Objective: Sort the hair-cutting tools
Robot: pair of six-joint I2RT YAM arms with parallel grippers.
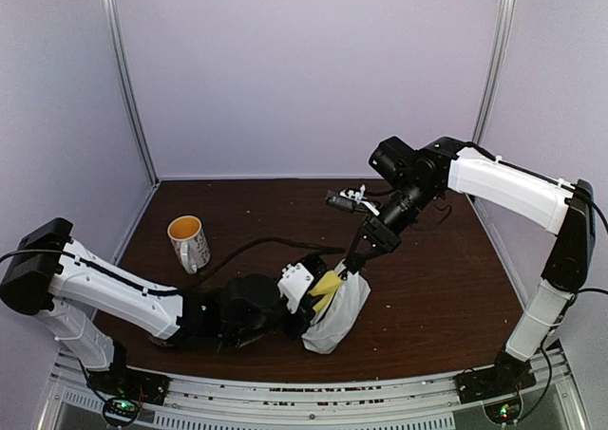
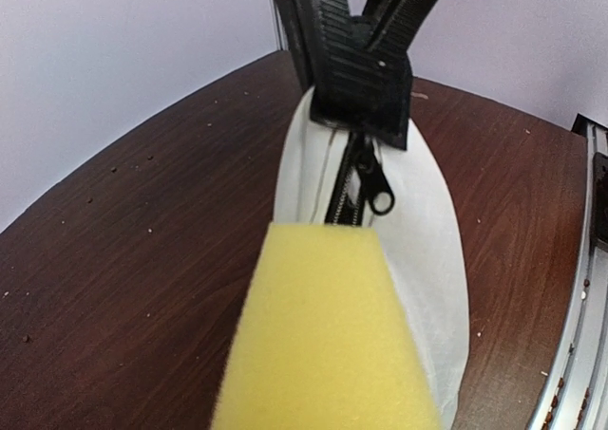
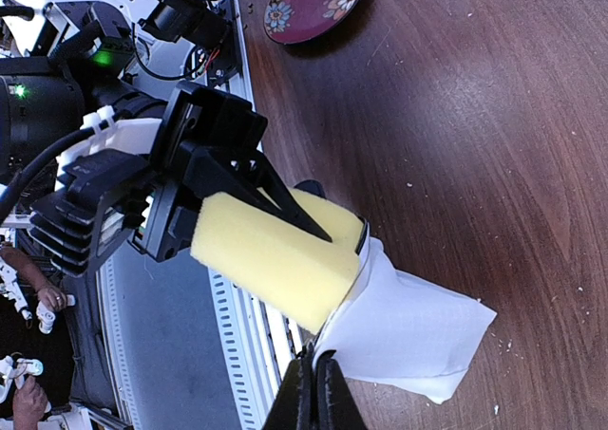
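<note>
The white zippered pouch (image 3: pixel 408 330) hangs from my right gripper (image 1: pixel 350 262), whose black fingers (image 2: pixel 361 93) are shut on its end by the dark zipper. The zipper pull (image 2: pixel 375 181) dangles loose, with some of the zipper gaping just under it. My left gripper is shut with its black fingertips pressed into the yellow sponge (image 3: pixel 271 259), which bulges on both sides of them. In the left wrist view the sponge covers those fingers. The sponge's end lies against the pouch's zipper side; I cannot tell if any of it is inside.
A patterned mug (image 1: pixel 190 244) with an orange inside stands at the left. A dark red floral dish (image 3: pixel 315 5) shows in the right wrist view; the left arm mostly hides that area from above. The back and right of the brown table (image 1: pixel 437 307) are clear.
</note>
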